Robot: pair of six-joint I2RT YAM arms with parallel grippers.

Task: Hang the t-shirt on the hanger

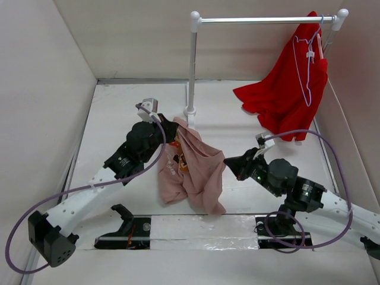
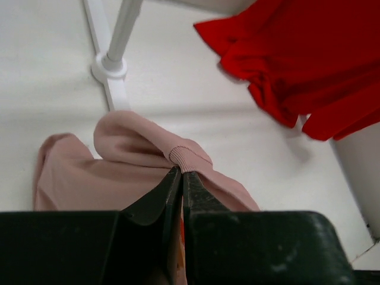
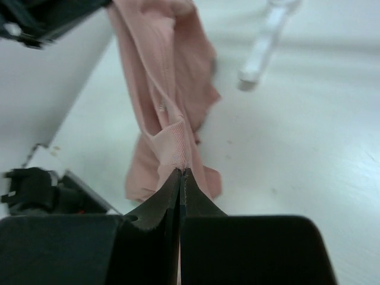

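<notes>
A pink t-shirt with an orange print is stretched between my two grippers, its lower folds low over the white surface. My left gripper is shut on the fabric at upper left; the left wrist view shows a ribbed edge at its fingertips. My right gripper is shut on another ribbed edge of the shirt, toward the right. A light purple hanger hangs on the rail at upper right.
The white rack rail spans the top, its post behind the shirt. A red garment hangs at the right. Bare surface lies left and center-right.
</notes>
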